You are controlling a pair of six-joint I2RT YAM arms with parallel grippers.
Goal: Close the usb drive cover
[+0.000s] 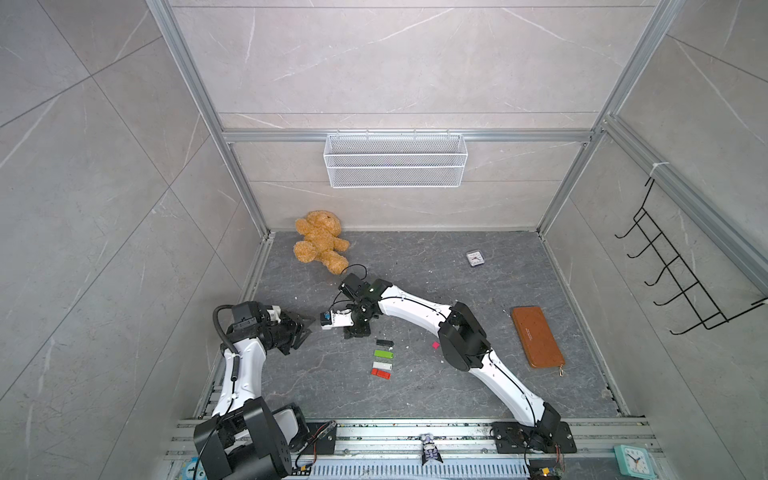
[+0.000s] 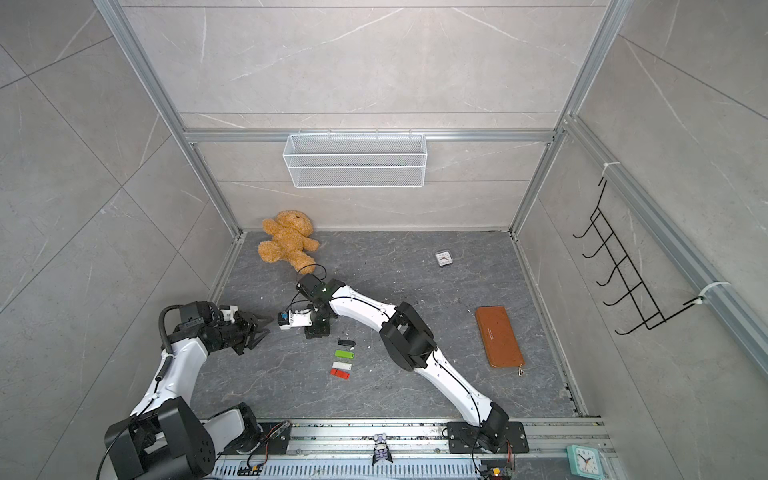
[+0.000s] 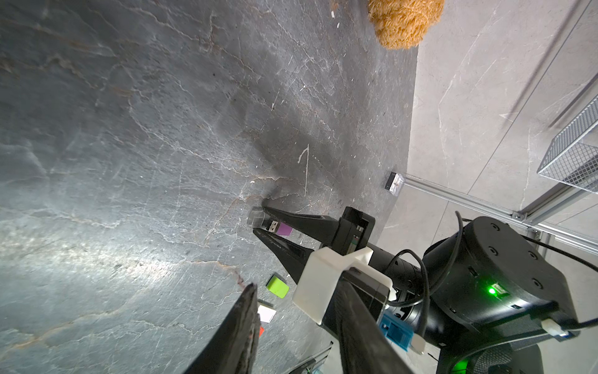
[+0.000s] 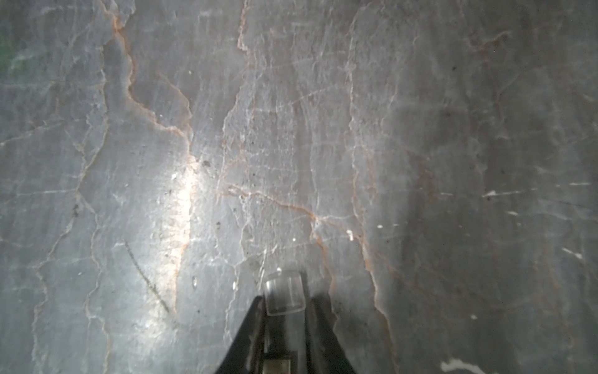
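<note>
The usb drive, with a purple body (image 3: 284, 229), metal connector (image 3: 272, 226) and clear cover (image 3: 256, 216), lies on the grey table in the left wrist view. My right gripper straddles its cover end, fingers part open on either side; narrow gaps seem to show, though contact is hard to judge. From the right wrist view, the clear cover (image 4: 285, 293) stands between the fingertips, and the connector (image 4: 276, 366) is at the bottom edge, apart from it. My left gripper (image 1: 305, 331) is open and empty, to the left of the drive.
Black, green (image 1: 384, 353), white and red (image 1: 381, 373) drives lie in a column in front of the right gripper. A teddy bear (image 1: 321, 240) sits behind, a brown wallet (image 1: 537, 336) far right. Bare table separates the two grippers.
</note>
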